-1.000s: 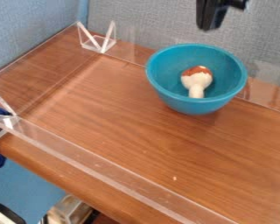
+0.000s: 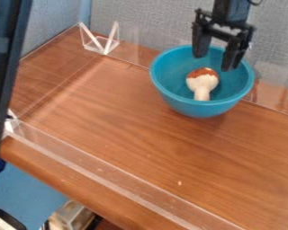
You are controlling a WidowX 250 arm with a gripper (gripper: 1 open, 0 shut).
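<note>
A teal bowl (image 2: 175,94) rests on the wooden table toward the back right. Inside it is a small white toy with an orange-red top, shaped like a mushroom (image 2: 202,84). My black gripper (image 2: 215,61) hangs open over the back half of the bowl, its fingers reaching down to about rim height, just above and behind the toy, with nothing held between them.
Clear low walls with white corner brackets (image 2: 100,40) edge the wooden table (image 2: 134,153). Part of my dark arm is at the left edge of view. The front and left of the tabletop are bare.
My gripper has descended from the top of the view to the bowl. The bowl and the toy look unmoved.
</note>
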